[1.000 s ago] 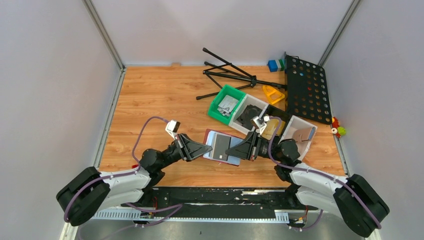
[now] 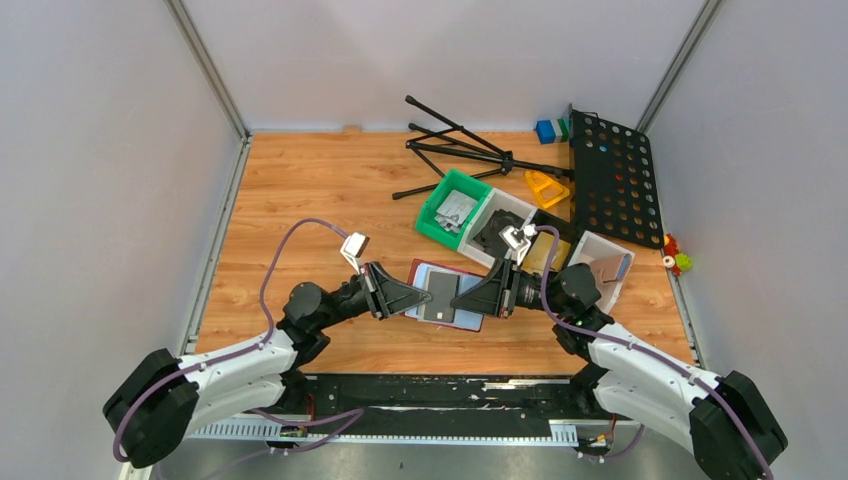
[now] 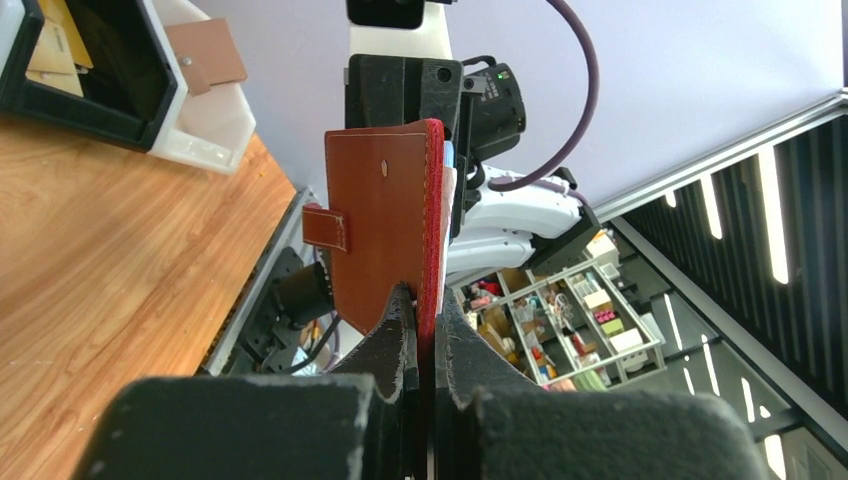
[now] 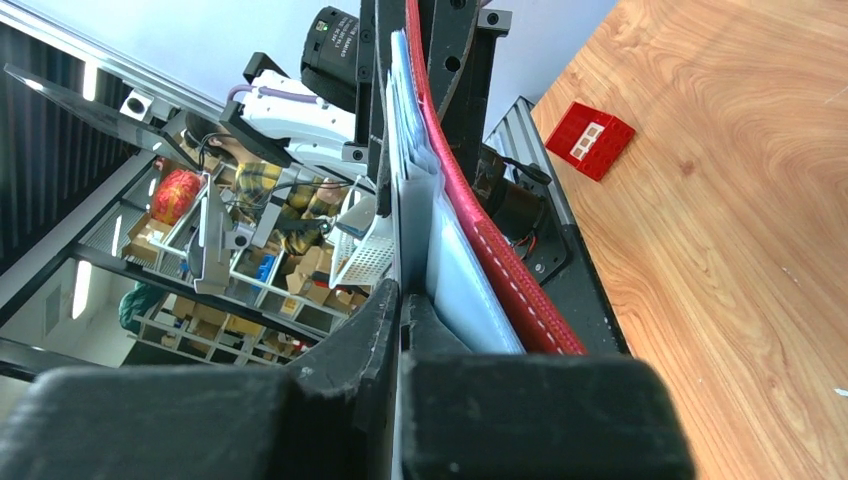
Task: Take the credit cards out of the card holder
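Note:
Between both arms the brown-red card holder [image 2: 478,329] is held open in the top view, with its clear bluish sleeves and a dark grey card [image 2: 439,308] facing up. My left gripper is shut on the holder's left edge; its leather cover [image 3: 375,215] stands upright beyond the fingers in the left wrist view. From the opposite side, my right gripper is shut on the sleeve pages [image 4: 412,190], apart from the red cover edge [image 4: 490,225]. How many layers either grip takes in is hidden.
Behind the holder stand a green bin [image 2: 432,229] with pale pieces, a white bin [image 2: 469,246] and a white box [image 2: 612,293]. A black tripod [image 2: 450,150] lies farther back.
The left fingers are shut on the holder slightly farther right than a second ago. The right gripper still has its grip.

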